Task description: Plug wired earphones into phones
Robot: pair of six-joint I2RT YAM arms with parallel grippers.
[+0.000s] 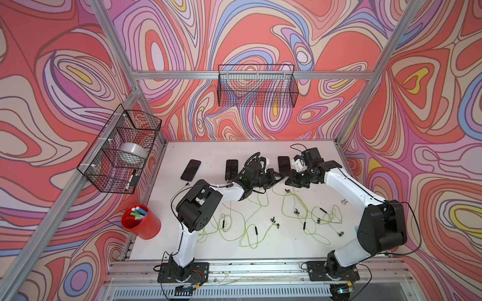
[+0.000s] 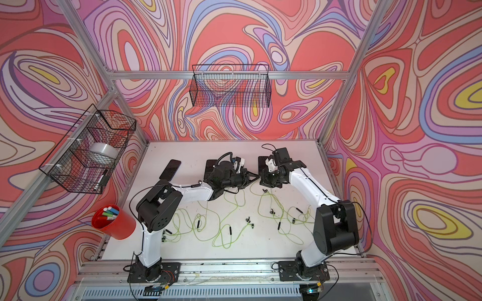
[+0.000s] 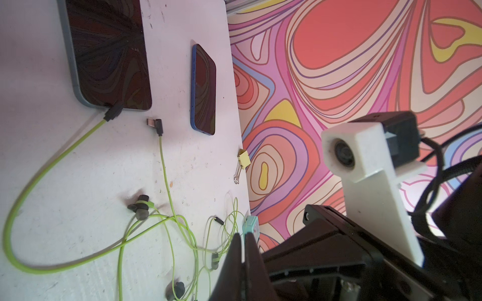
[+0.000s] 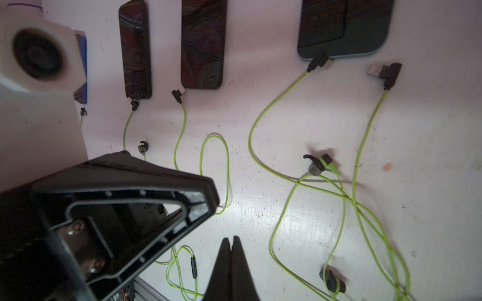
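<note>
Several dark phones lie in a row across the table. Closest to both grippers is a grey-edged phone (image 4: 346, 25). A black angled plug (image 4: 317, 60) on a green cable rests at its lower edge, its metal tip showing outside the phone. Another plug (image 4: 388, 74) lies loose on the table, between that phone and a blue-edged one (image 3: 204, 90). My left gripper has a narrow gap and nothing visible in it. My right gripper is shut, nothing showing between its fingers. Both hover over the table just in front of the grey-edged phone.
Green earphone cables (image 1: 246, 225) with dark earbuds (image 4: 317, 164) tangle over the front of the table. A red cup of pens (image 1: 145, 225) stands at the left edge. The two grippers are close together. Bare table shows at the front right.
</note>
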